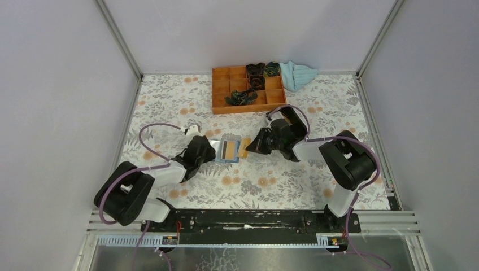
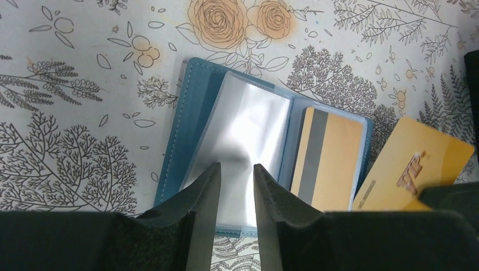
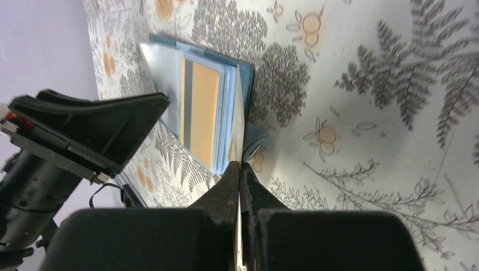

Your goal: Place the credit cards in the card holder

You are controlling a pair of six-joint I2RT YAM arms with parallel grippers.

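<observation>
The blue card holder (image 1: pixel 232 160) lies open on the table between my grippers, with a clear sleeve (image 2: pixel 243 141) and a tan card with a dark stripe (image 2: pixel 333 152) in it. My left gripper is over the clear sleeve, its fingertips apart with nothing seen between them. My right gripper is shut on a gold card, which stands edge-on at the holder's right side in the right wrist view.
An orange divided tray (image 1: pixel 220 86) with dark bundles stands at the back, a light blue cloth (image 1: pixel 299 76) beside it. A black case (image 1: pixel 295 119) lies behind my right arm. The table's left and front areas are mostly clear.
</observation>
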